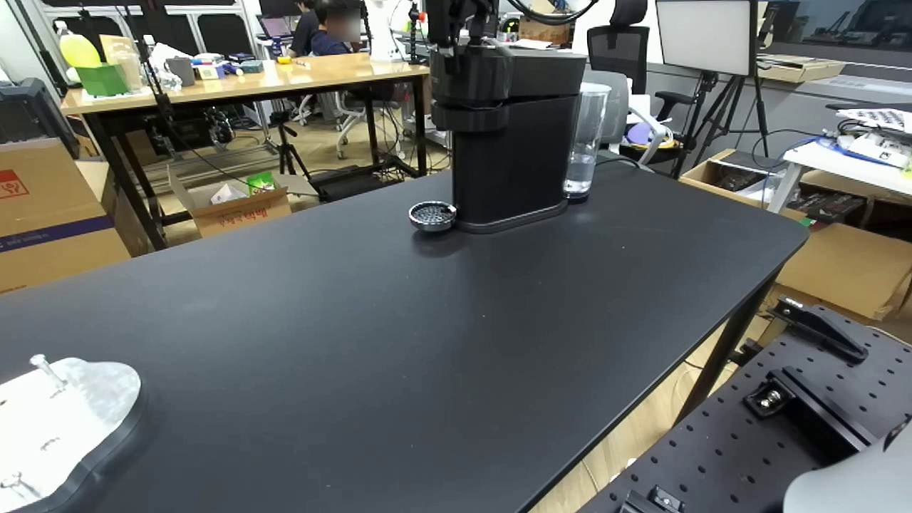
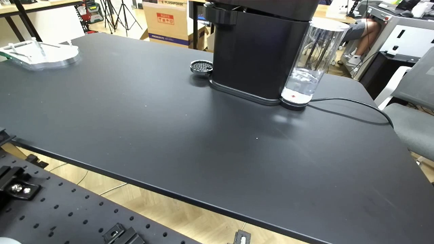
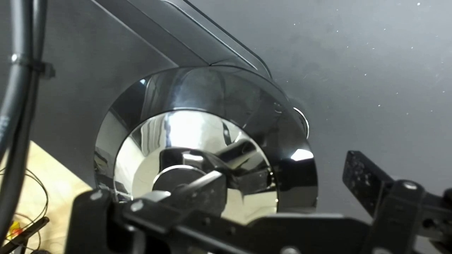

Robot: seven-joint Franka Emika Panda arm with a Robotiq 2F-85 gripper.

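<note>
A black coffee machine (image 1: 521,158) stands at the back of the dark table, its top lid (image 1: 547,73) tilted and raised a little off the body at the front. From above, the wrist view shows the lid's round head with its shiny chrome disc (image 3: 192,127). My gripper is open over this head. One finger (image 3: 203,192) lies over the disc and the other is off to the right, past the rim. Whether either touches the head, I cannot tell. Exterior view 1 cuts off most of the gripper at the top edge; exterior view 2 does not show it.
A clear water tank (image 2: 303,81) with some water stands at the machine's rear. A round drip tray (image 1: 432,215) juts from its front. At the table's far end sits a white cup rack (image 1: 73,397). The table's middle is bare.
</note>
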